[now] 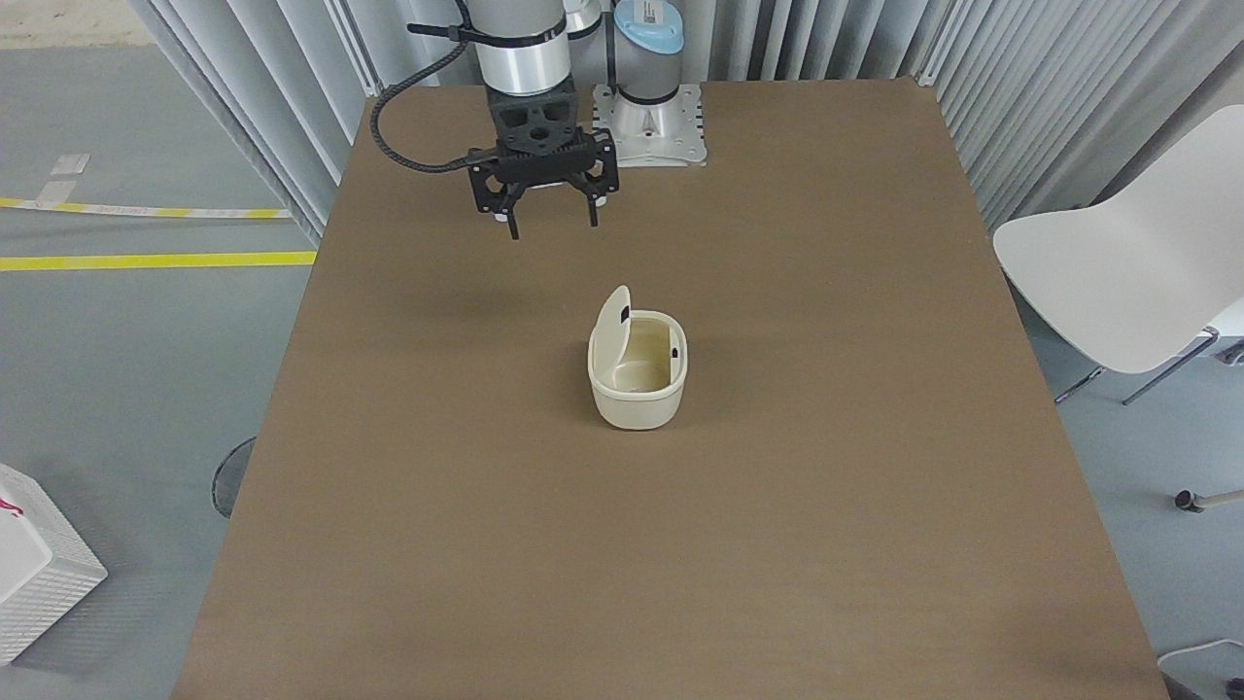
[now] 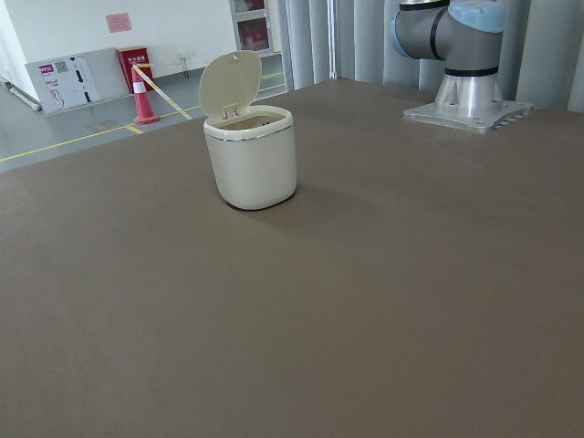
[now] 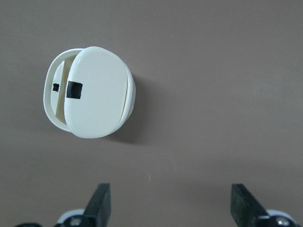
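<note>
A small cream bin (image 1: 636, 397) stands upright on the brown table, its lid (image 1: 608, 332) raised; in the left camera view the bin (image 2: 251, 169) shows the lid standing up at the back. In the wrist view the bin (image 3: 97, 92) is at upper left, seen from above with the lid over much of it. My gripper (image 1: 553, 220) hangs near the back of the table, behind and left of the bin, apart from it. Its two fingers are spread wide in the wrist view (image 3: 170, 189), with nothing between them.
The table (image 1: 816, 490) is otherwise clear. The arm's base plate (image 1: 682, 150) sits at the back edge beside curtains. A white chair (image 1: 1120, 268) stands off the right side, and a white box (image 1: 47, 572) is on the floor at left.
</note>
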